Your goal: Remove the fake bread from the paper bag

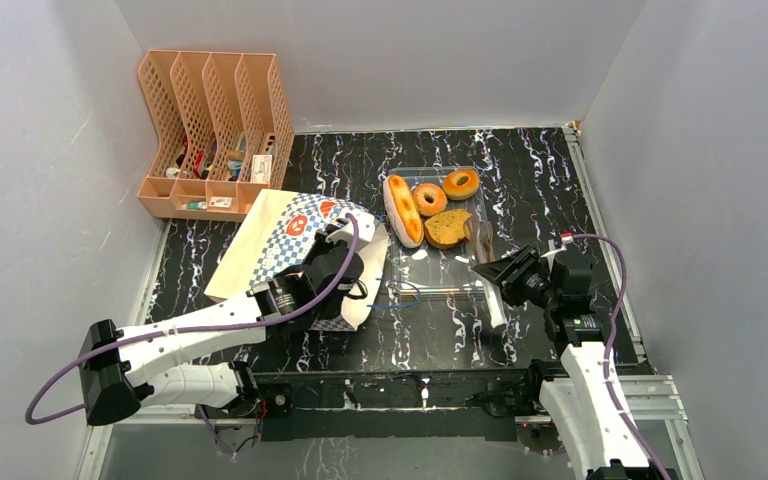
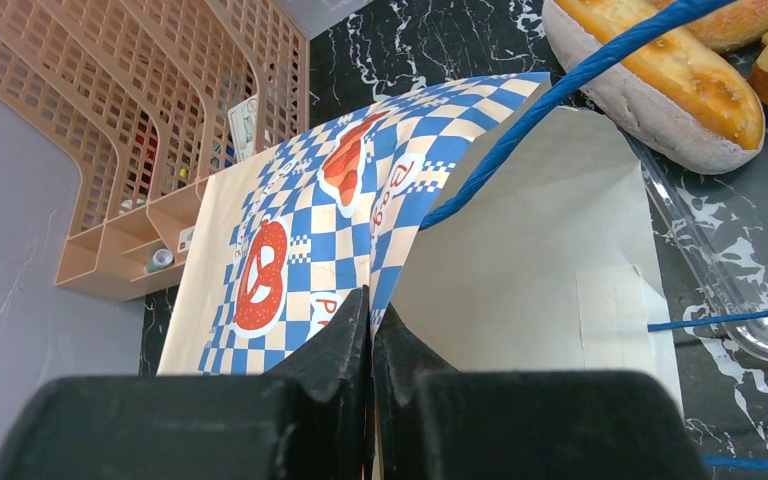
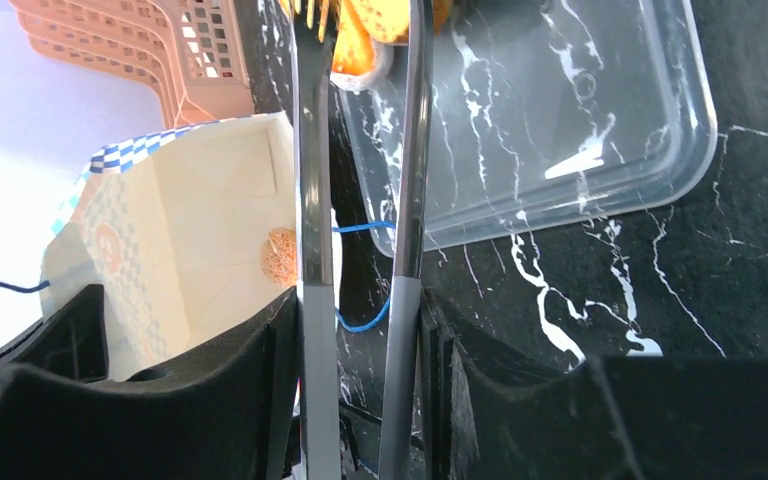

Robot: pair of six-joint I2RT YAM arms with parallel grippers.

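The paper bag [image 2: 520,240], blue-and-white checked on its outside, lies on its side with its mouth toward the tray. My left gripper is shut on the thin upper edge of that mouth. Inside, a brown crumbly bread piece [image 3: 279,255] shows in the right wrist view. A long bread [image 1: 403,211], two bagels, and a yellow slice [image 1: 447,229] rest on the clear tray [image 3: 560,200]. My right gripper stands open, with spread metal tongs [image 3: 412,180] between its fingers. The tongs' tips are over the tray, right of the slice.
A pink divided rack [image 1: 215,130] with small items stands at the back left, close behind the bag. Blue cord handles [image 2: 580,80] loop out from the bag's mouth. Marble table [image 1: 530,180] lies clear right of the tray.
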